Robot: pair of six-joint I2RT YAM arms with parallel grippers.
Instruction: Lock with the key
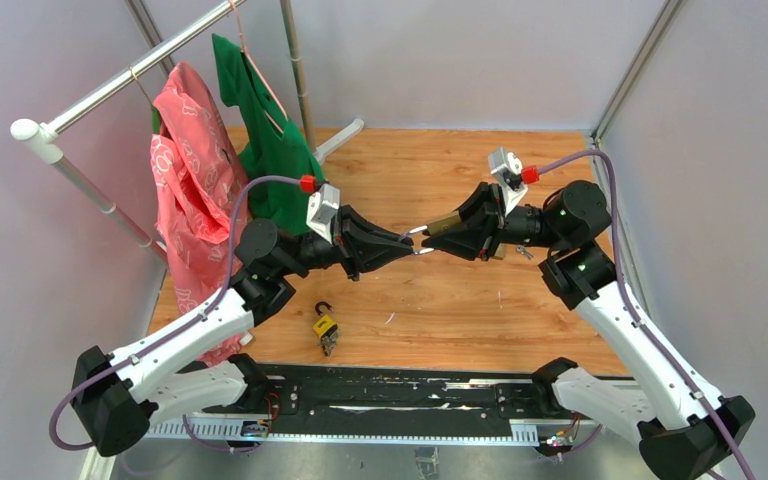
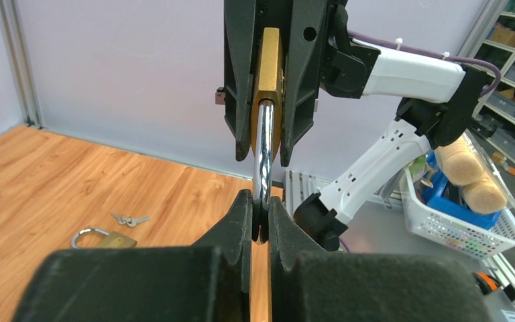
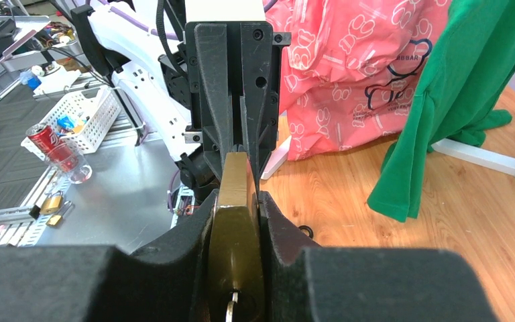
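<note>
A brass padlock (image 1: 443, 222) is held in mid-air above the table, with my right gripper (image 1: 430, 236) shut on its body. My left gripper (image 1: 408, 244) is shut on the end of the shiny shackle (image 2: 263, 147), facing the right one head-on. In the left wrist view the brass body (image 2: 269, 64) stands above the shackle between the right fingers. In the right wrist view the body (image 3: 235, 235) shows a silver piece at its near end.
Another padlock (image 2: 110, 241) and keys (image 2: 129, 219) lie on the wooden table (image 1: 430, 310) beneath the right arm. A yellow padlock (image 1: 325, 326) lies at the front. A rack with pink and green garments (image 1: 275, 160) stands at back left.
</note>
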